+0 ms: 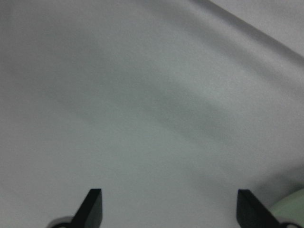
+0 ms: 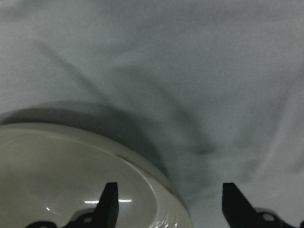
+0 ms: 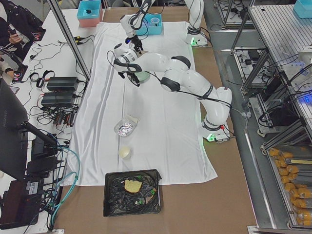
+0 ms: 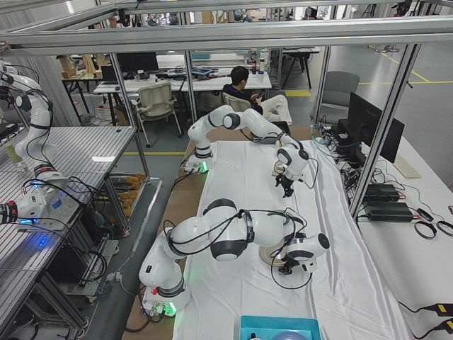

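Note:
A pale green bowl (image 3: 144, 76) lies on the white cloth, partly hidden by an arm; a separate beige bowl's glossy rim (image 2: 142, 164) fills the lower left of the right wrist view. My left gripper is open above bare cloth, with the pale green bowl's edge (image 1: 289, 209) at the lower right. My right gripper is open over the beige bowl's rim, one finger above the inside and the other over cloth. Neither gripper has anything visible between its fingers except the surfaces below.
A blue bin (image 3: 154, 29) stands at the far end. A foil-like packet (image 3: 125, 127), a cream cup (image 3: 124, 152) and a black-lined tray (image 3: 112, 195) with a yellow piece lie toward the near end. The cloth's middle is mostly clear.

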